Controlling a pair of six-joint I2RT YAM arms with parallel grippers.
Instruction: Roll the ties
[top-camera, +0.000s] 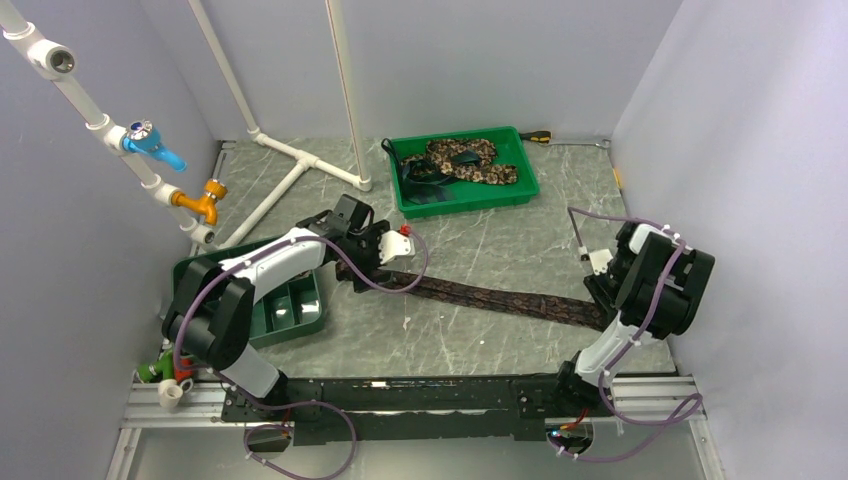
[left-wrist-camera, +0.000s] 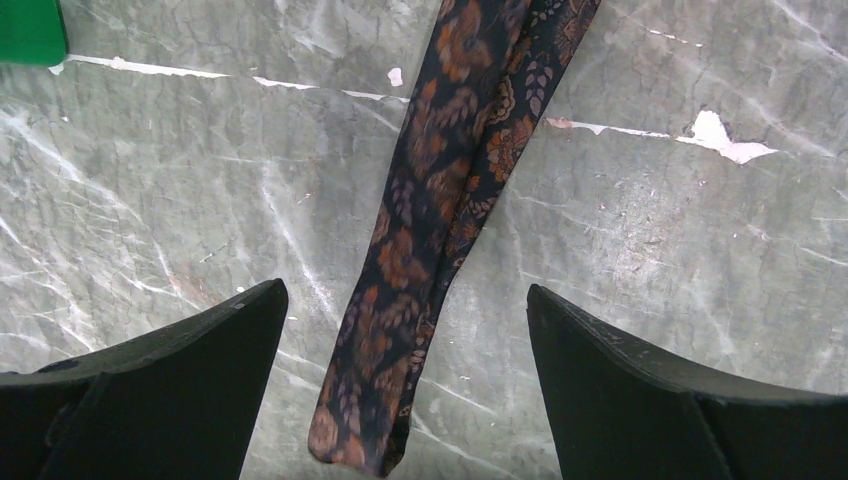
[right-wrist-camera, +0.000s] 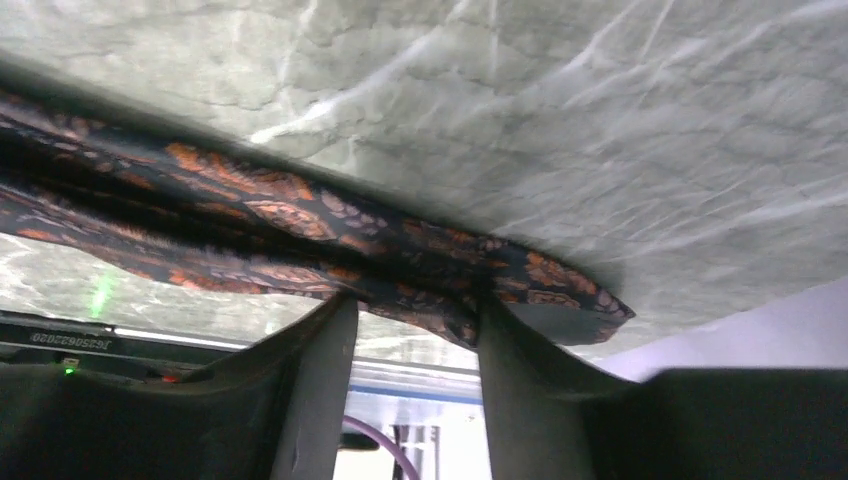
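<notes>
A long dark tie with brown floral print (top-camera: 480, 299) lies stretched across the marble table, folded lengthwise. My left gripper hangs open over the tie's left end (left-wrist-camera: 365, 400), which lies between and beyond its fingertips on the table. My right gripper is down at the tie's right end (right-wrist-camera: 545, 280), its fingers apart with a fold of the fabric at their tips; whether it grips that fold is unclear in the blurred right wrist view.
A green tray (top-camera: 465, 204) at the back holds more ties. A divided green bin (top-camera: 309, 310) stands at the left beside white pipes (top-camera: 290, 175). The table's middle behind the tie is clear.
</notes>
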